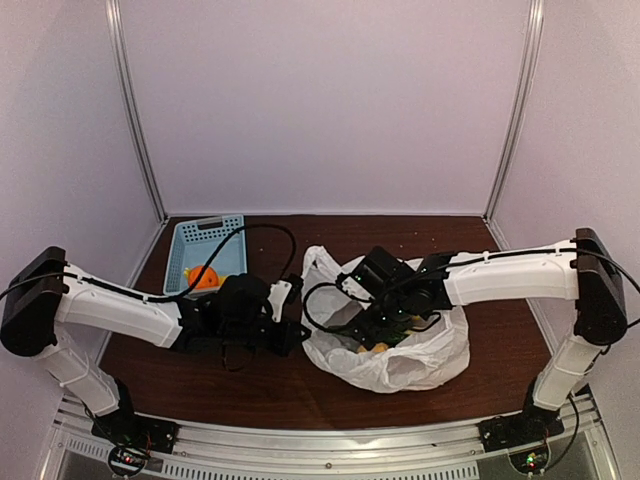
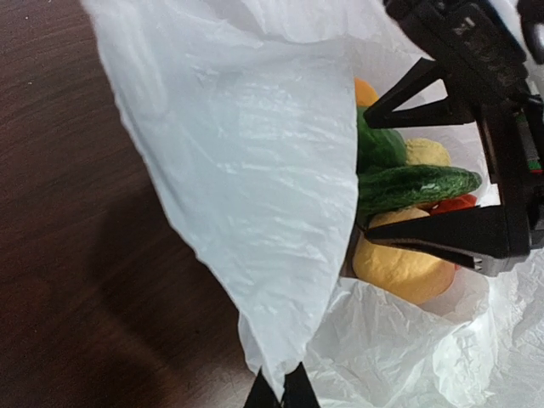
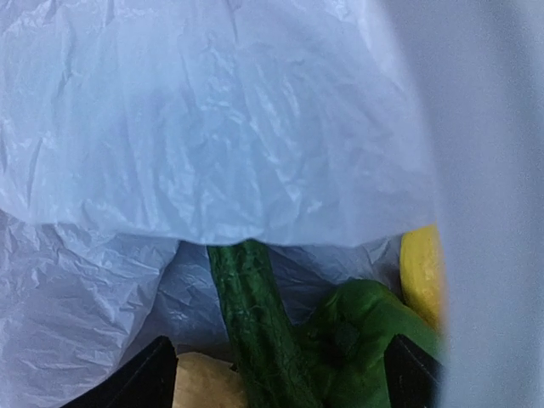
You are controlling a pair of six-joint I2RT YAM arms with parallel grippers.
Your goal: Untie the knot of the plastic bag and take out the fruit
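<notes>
The white plastic bag [image 1: 405, 373] lies open right of centre. My left gripper is shut on a fold of its edge, pulling that side up into a sheet. Over the bag's mouth my right gripper stands open, its fingers spread around the produce without visibly gripping any. Inside the bag are a green cucumber [image 3: 252, 310], a green pepper [image 3: 361, 327], a yellow piece [image 3: 421, 268] and a tan round fruit [image 2: 399, 265]. Something red [image 2: 455, 204] peeks out beside the cucumber. Film covers the upper half of the right wrist view.
A blue basket [image 1: 208, 232] stands at the back left, with an orange fruit [image 1: 204, 277] and something yellow in it. Bare dark table [image 1: 240, 395] lies in front of the left arm. White walls close in the back and sides.
</notes>
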